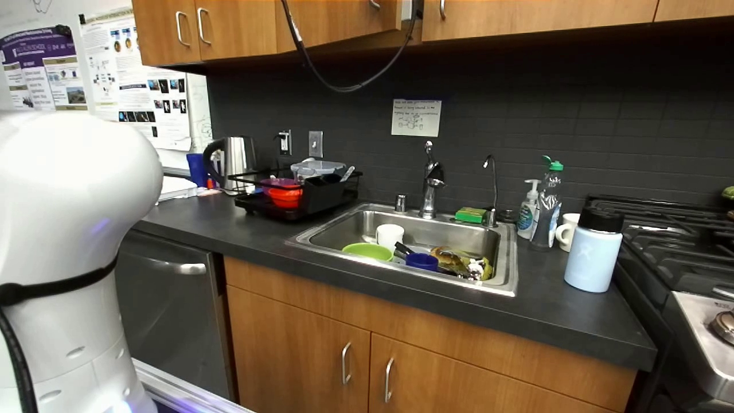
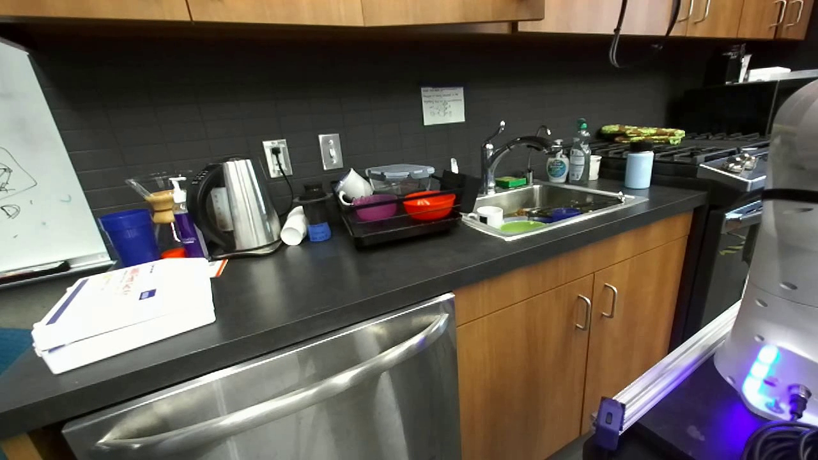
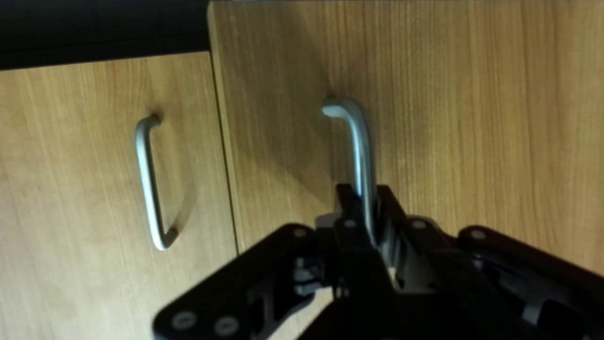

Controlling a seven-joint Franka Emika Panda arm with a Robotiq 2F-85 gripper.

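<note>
In the wrist view my gripper is shut on a curved metal handle point(image 3: 354, 127), its black fingers point(image 3: 385, 198) on either side of the bar. The handle belongs to a wooden upper cabinet door point(image 3: 453, 113). That same door point(image 1: 337, 27) hangs slightly ajar over the counter in exterior view 1, its lower edge slanting out from the cabinet row. My gripper is out of frame in both exterior views. What is inside the cabinet cannot be seen.
A neighbouring closed door point(image 3: 85, 198) has its own handle point(image 3: 151, 181). A black cable point(image 1: 323, 79) loops below the cabinets. Beneath are the sink point(image 1: 509, 254) with dishes, a dish rack point(image 1: 327, 196) and a blue bottle point(image 1: 593, 258). Space above the counter is clear except for the hanging cable.
</note>
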